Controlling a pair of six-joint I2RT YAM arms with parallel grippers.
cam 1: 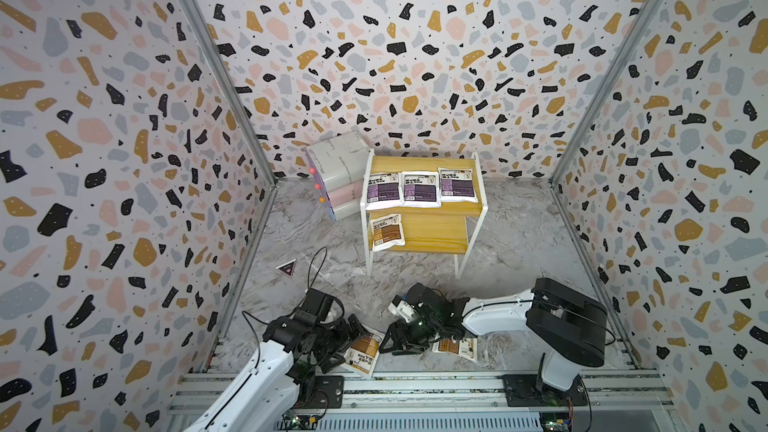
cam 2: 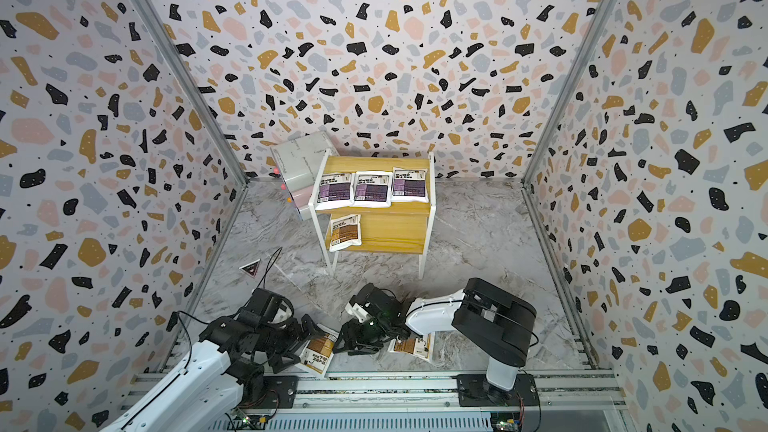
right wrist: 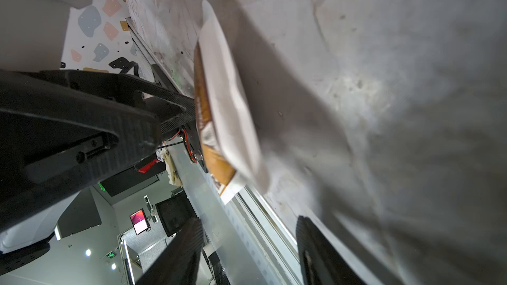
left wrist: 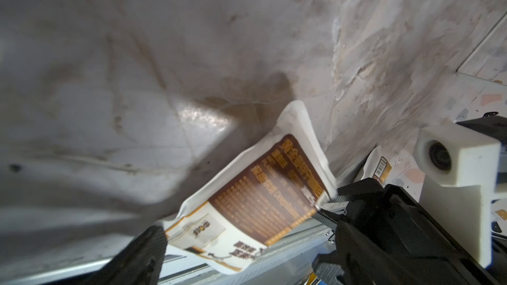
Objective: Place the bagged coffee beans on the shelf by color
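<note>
The shelf (cam 1: 424, 232) holds three purple bags (cam 1: 420, 188) on top and a brown bag (cam 1: 387, 230) at the lower level's left. My left gripper (cam 1: 340, 340) is open, low around a brown bag (left wrist: 264, 190) lying on the floor; its fingers reach both sides in the left wrist view. My right gripper (cam 1: 400, 340) is open at floor level to the right of that bag, whose white edge stands up in the right wrist view; another brown bag lies under the right arm.
Stacked boxes (cam 1: 336, 168) stand left of the shelf. A small triangular item (cam 1: 286, 266) lies on the left floor. Floor right of the shelf is clear; a metal rail runs along the front.
</note>
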